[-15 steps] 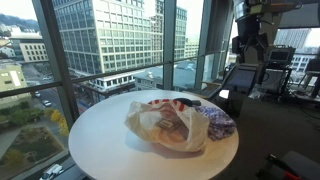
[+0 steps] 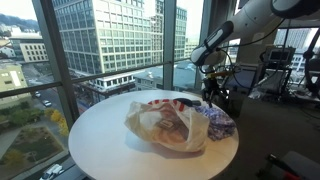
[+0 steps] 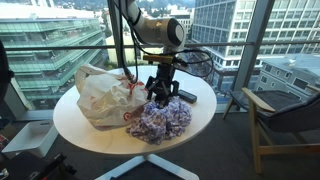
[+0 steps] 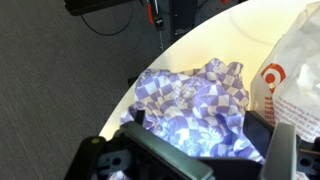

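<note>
A crumpled purple-and-white checkered cloth [image 3: 160,124] lies near the edge of the round white table [image 3: 85,130]. Beside it stands a translucent white plastic bag [image 2: 163,128] with red print. Above the cloth hangs my gripper [image 3: 160,96], pointing down. In the wrist view the open fingers [image 4: 257,128] stand wide apart over the cloth [image 4: 195,108], nothing held between them. Whether the fingertips touch the fabric I cannot tell. The bag [image 4: 297,88] is close by the finger on the right of that view.
A dark flat object [image 3: 194,97] rests on the table behind the cloth. One armchair [image 3: 285,120] stands to the right in exterior view 2. Bare tabletop [image 2: 95,130] extends left of the bag in exterior view 1. Large windows line the room.
My gripper has come down and leftward in exterior view 1, from high at the right to just over the cloth. The cloth and the bag have stayed put.
</note>
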